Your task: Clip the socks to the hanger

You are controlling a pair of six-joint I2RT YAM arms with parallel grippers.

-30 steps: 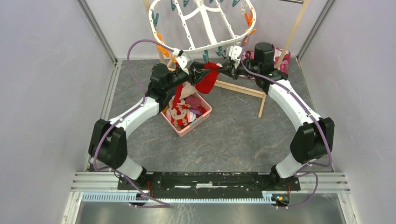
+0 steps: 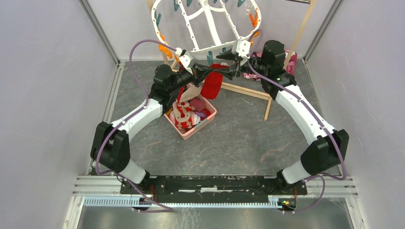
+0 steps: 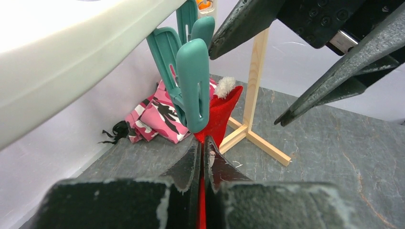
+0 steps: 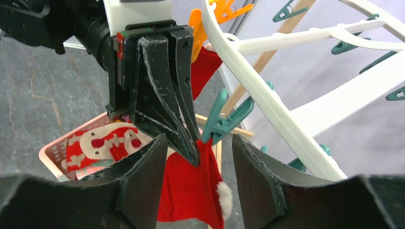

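Observation:
A red sock (image 4: 184,191) with a white fluffy trim hangs below a teal clip (image 4: 224,121) on the white hanger's rim (image 4: 272,105). My left gripper is shut on the sock's upper edge, just beneath the clip. That edge reaches the clip's lower tips; whether it lies between them cannot be told. Open, with its fingers on either side of the clip and the sock's top, is my right gripper. Nothing is gripped between those fingers. In the left wrist view, the same clip (image 3: 193,90) stands in front of the sock's white trim (image 3: 225,87).
A pink basket (image 2: 199,128) with several socks stands below the left arm. Orange clips (image 2: 165,46) and more teal clips line the hanger. A wooden stand (image 2: 246,91) and a pink camouflage cloth (image 2: 291,64) are behind. The grey floor (image 2: 229,138) in front is clear.
The left gripper's fingers have closed on the sock. The right gripper has let go of it, spread its fingers and shifted up towards the clip.

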